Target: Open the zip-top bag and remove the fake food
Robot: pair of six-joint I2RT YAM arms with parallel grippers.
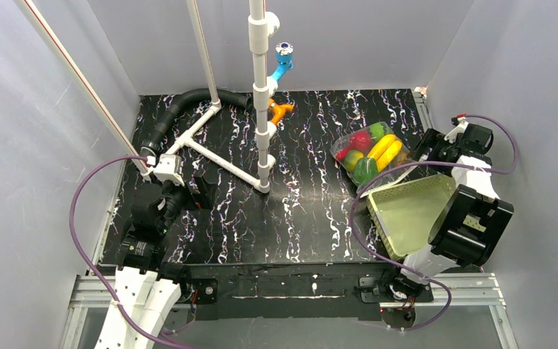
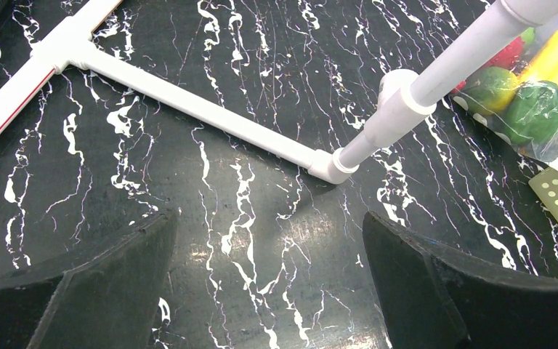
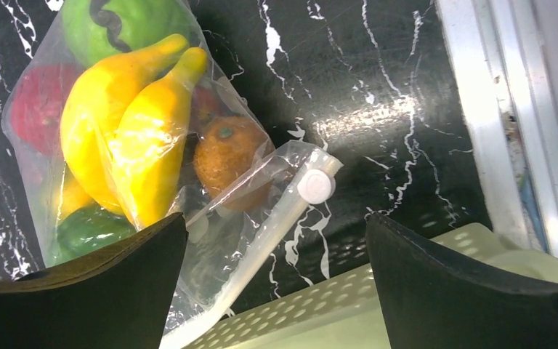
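The clear zip top bag (image 1: 342,145) lies flat on the dark marbled table, with several pieces of fake food inside, among them yellow bananas (image 3: 150,138), a green pepper (image 1: 365,170) and a brown fruit (image 3: 230,154). Along its near edge runs a white zip strip (image 3: 272,227) with a round white slider (image 3: 315,187) at the far right end. Above that end, my right gripper stands open, the strip showing between its fingers but not gripped. My left gripper is open over bare table on the left, far from the bag.
A pale green perforated basket (image 1: 410,218) stands just in front of the bag, empty where visible. A white pipe frame (image 1: 225,161) with an upright post (image 1: 261,94) rises left of the bag. Bare table lies in the middle. A purple cable (image 1: 352,211) arches across the basket.
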